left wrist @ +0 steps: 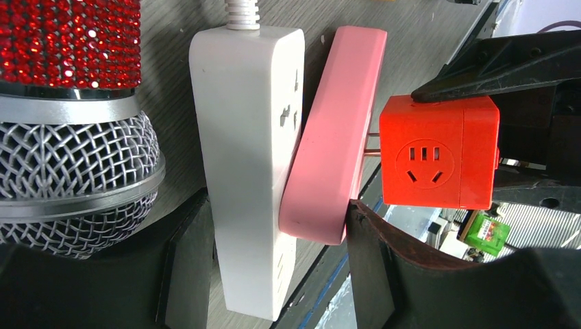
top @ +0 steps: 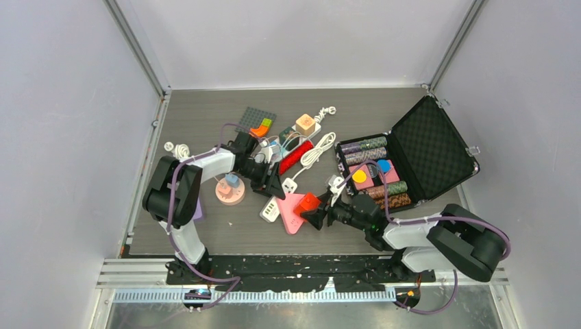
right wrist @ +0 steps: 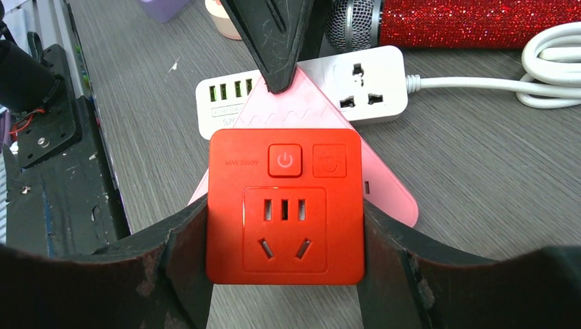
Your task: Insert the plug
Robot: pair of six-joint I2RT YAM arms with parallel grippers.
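Note:
A red cube plug adapter is held in my right gripper (top: 312, 212), above the pink triangular piece (left wrist: 329, 130); in the left wrist view metal prongs show on its side toward the pink piece. The pink piece lies against a white power strip (left wrist: 236, 157) with sockets and USB ports. My left gripper straddles the strip and pink piece from above, its fingers near both outer sides; whether it grips them I cannot tell.
A red glittery microphone (top: 296, 156), coiled white cable (top: 316, 151), a round pink socket (top: 230, 197) and an open case of chips (top: 431, 157) surround the work area.

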